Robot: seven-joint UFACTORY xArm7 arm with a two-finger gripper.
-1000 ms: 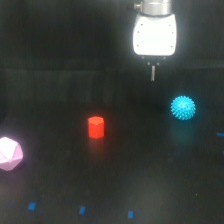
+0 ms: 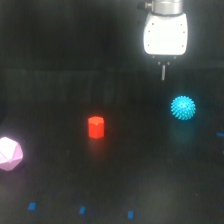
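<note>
A small red block [image 2: 96, 127] sits on the black table, left of the middle. Toward the right is a light-blue spiky ball [image 2: 183, 108]. At the left edge lies a pale pink faceted shape [image 2: 9, 153], partly cut off by the frame. My gripper [image 2: 163, 73] hangs from the top right, a thin dark tip under a white housing, above and a little left of the blue ball. It touches none of these objects. The tip is too small to tell whether it is open or shut.
Several small blue marks dot the table's front, among them one at lower left [image 2: 32, 206] and one at lower centre [image 2: 130, 214]. Another blue mark [image 2: 220, 134] is at the right edge. The dark surface between the objects is clear.
My gripper has shifted to the right, closer to the blue ball. The red block, blue ball and pink shape have not moved.
</note>
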